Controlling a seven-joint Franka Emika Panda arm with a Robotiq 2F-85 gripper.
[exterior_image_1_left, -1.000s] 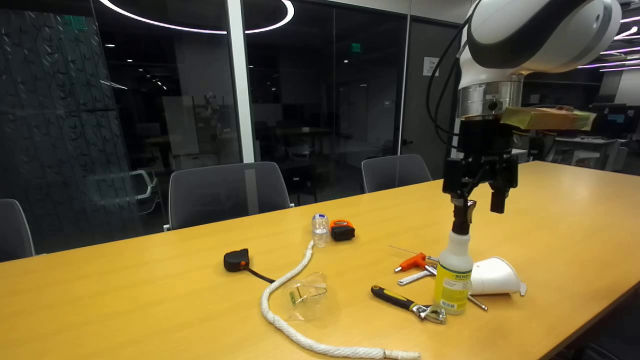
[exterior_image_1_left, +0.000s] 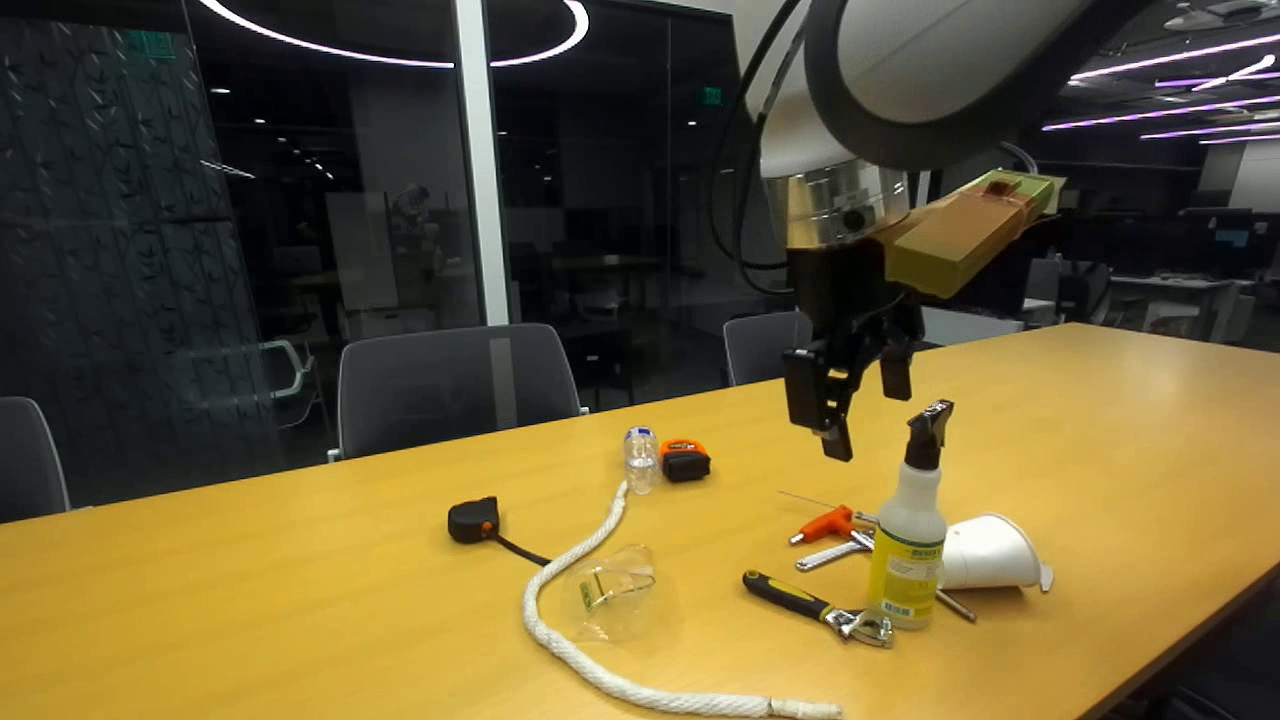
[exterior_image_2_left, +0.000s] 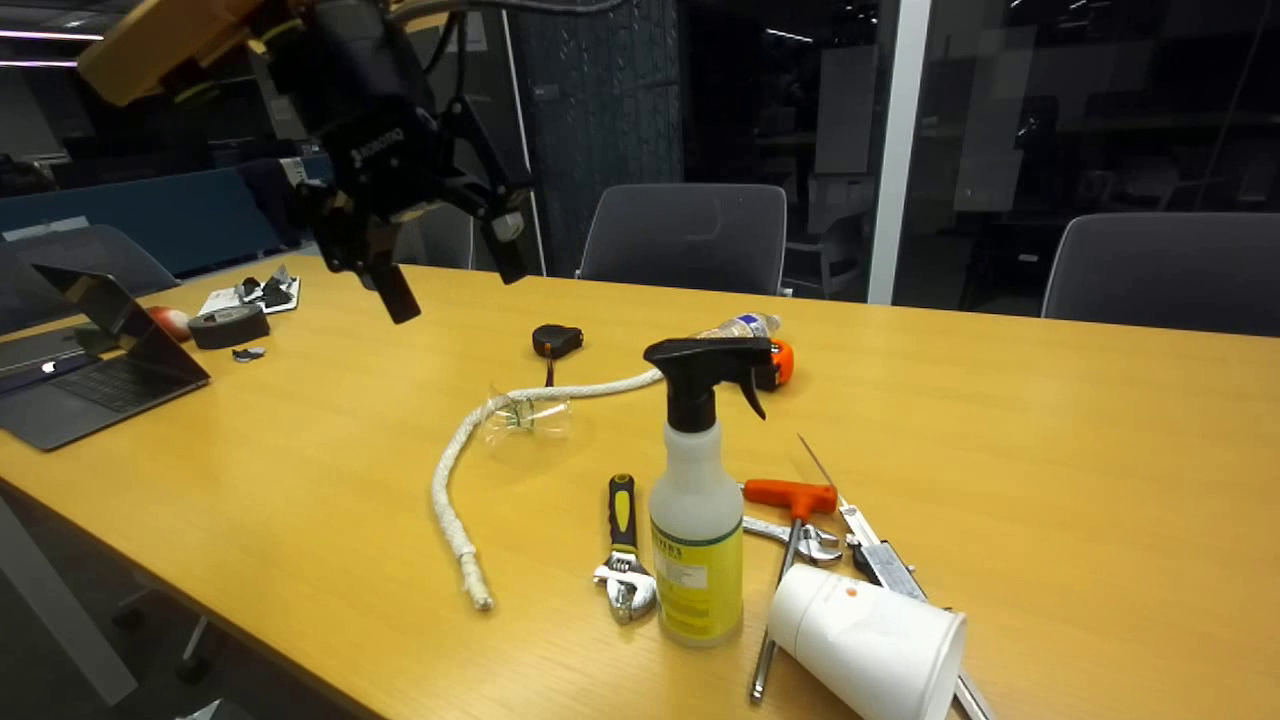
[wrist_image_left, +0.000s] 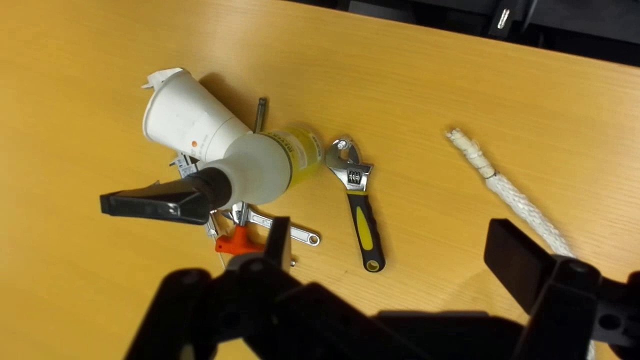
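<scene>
My gripper (exterior_image_1_left: 866, 420) hangs in the air above the table, open, its two fingers wide apart with nothing between them. The spray bottle (exterior_image_2_left: 698, 528), with a black trigger head and a yellow label, stands upright. In the wrist view an adjustable wrench (wrist_image_left: 361, 222) with a black and yellow handle lies ahead of the gap between my fingers, on the table beside the bottle. A white rope (wrist_image_left: 522, 201) runs to its right. The white cup (wrist_image_left: 189, 117) lies on its side against the bottle. An orange-handled tool (exterior_image_2_left: 792, 496), a smaller wrench (wrist_image_left: 282, 227) and a caliper (exterior_image_2_left: 888, 564) lie close together.
Toward the far side are a black tape measure (exterior_image_1_left: 473, 520), an orange tape measure (exterior_image_1_left: 685, 461) and a clear bottle (exterior_image_1_left: 642, 458). A clear plastic piece (exterior_image_1_left: 618, 594) lies by the rope. A laptop (exterior_image_2_left: 108, 360) stands at one end. Much of the table (exterior_image_1_left: 240, 600) is bare.
My gripper has moved left in exterior view 1, away from above the spray bottle, and has tilted. The objects on the table look unmoved.
</scene>
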